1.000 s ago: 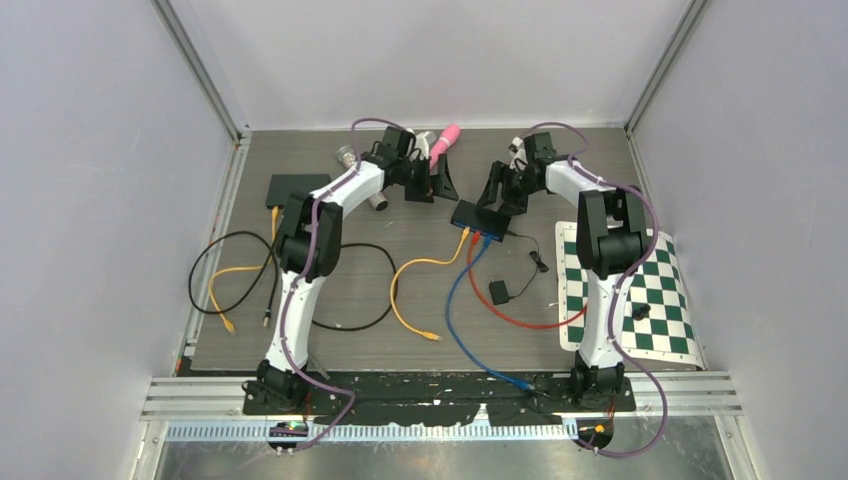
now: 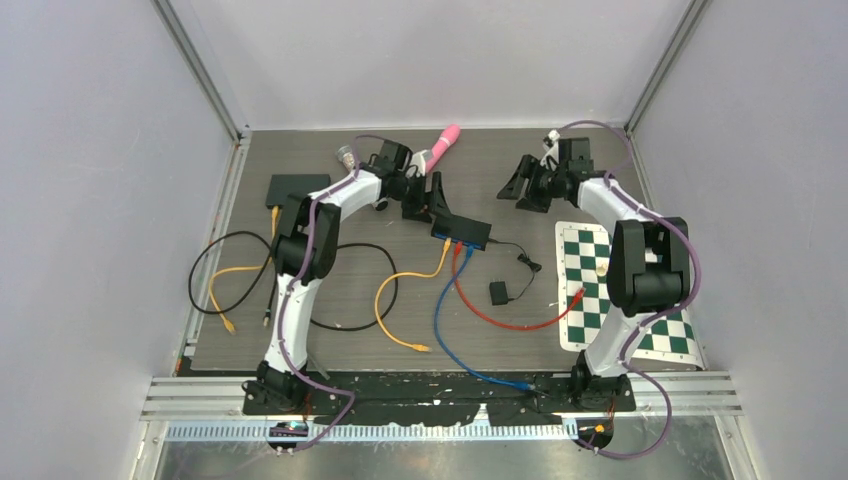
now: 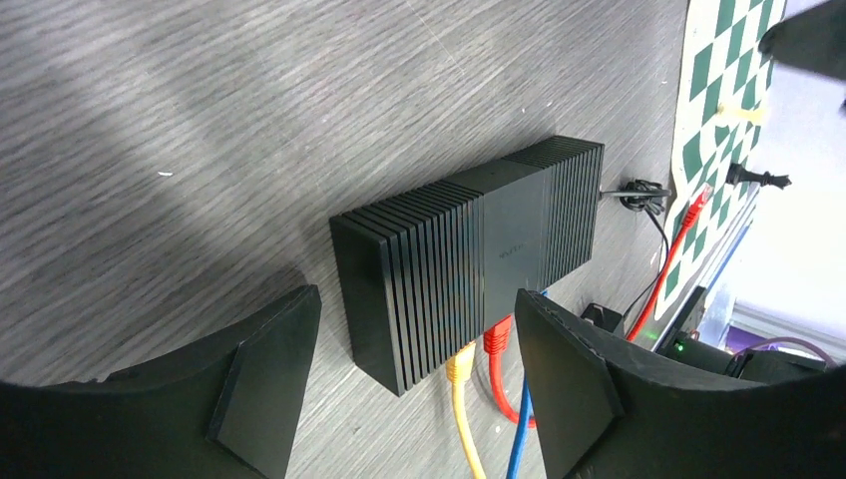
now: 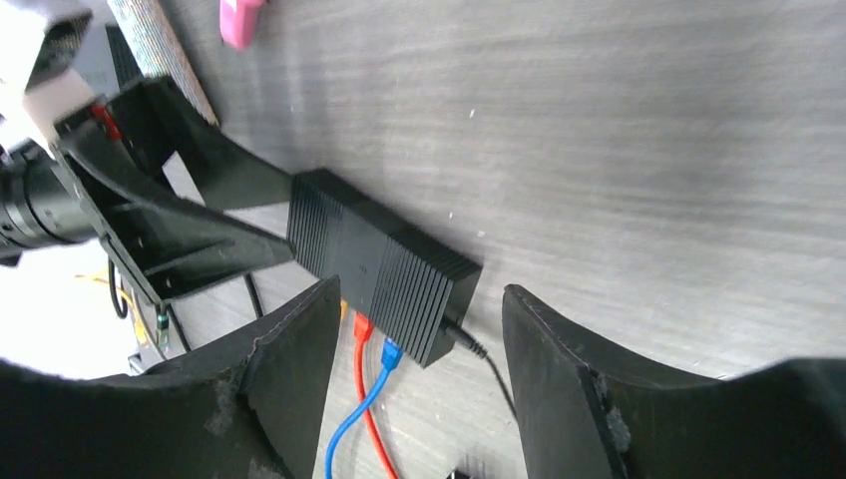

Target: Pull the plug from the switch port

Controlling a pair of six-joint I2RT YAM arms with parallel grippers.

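Observation:
A black switch [image 2: 461, 229] lies at the table's centre with yellow [image 3: 460, 364], red [image 3: 496, 337] and blue [image 4: 391, 353] plugs along its front side and a black cable [image 4: 467, 340] at its end. My left gripper [image 2: 434, 200] is open at the switch's left end; in the left wrist view its fingertips frame that end, with nothing held. My right gripper [image 2: 522, 185] stands open above bare table to the back right of the switch, nothing between its fingers.
A pink object [image 2: 444, 142] lies behind the left arm. A checkered board [image 2: 582, 250] is at the right, a second black box [image 2: 292, 186] at the left. Loose cables and a power adapter [image 2: 498, 293] occupy the front table.
The switch moved left and toward the front from a second ago. My right gripper has since drawn back to the right; my left gripper has moved slightly down toward the switch.

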